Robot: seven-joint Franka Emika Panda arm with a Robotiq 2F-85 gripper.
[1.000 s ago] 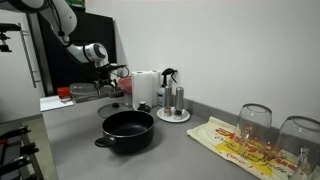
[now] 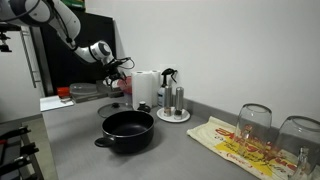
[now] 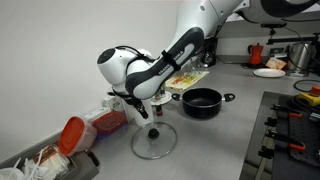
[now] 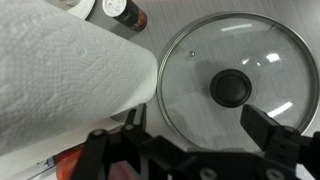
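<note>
A clear glass lid (image 4: 185, 75) with a shiny metal rim lies flat on the grey table, its round black knob (image 4: 231, 88) upward. My gripper hangs above the lid, open, with nothing between its fingers. In the wrist view the knob appears slightly beyond the fingertips, nearer the right one. Exterior view 2 has the gripper (image 3: 133, 102) up over the far side of the lid (image 3: 150, 142), clearly apart from it. The black two-handled pot (image 2: 128, 122) stands uncovered on the table, to the right of the lid (image 2: 112, 110) in exterior view 1.
A white paper towel roll (image 4: 70, 80) stands close beside the gripper. Bottles and shakers (image 2: 179, 100) are on a white plate behind the pot. Upturned glasses (image 2: 254, 122) rest on a patterned cloth (image 2: 222, 138) farther right. The table's front is clear.
In exterior view 1 the arm and gripper have shifted slightly right and up, toward the paper towel roll. Lid and pot have stayed put.
</note>
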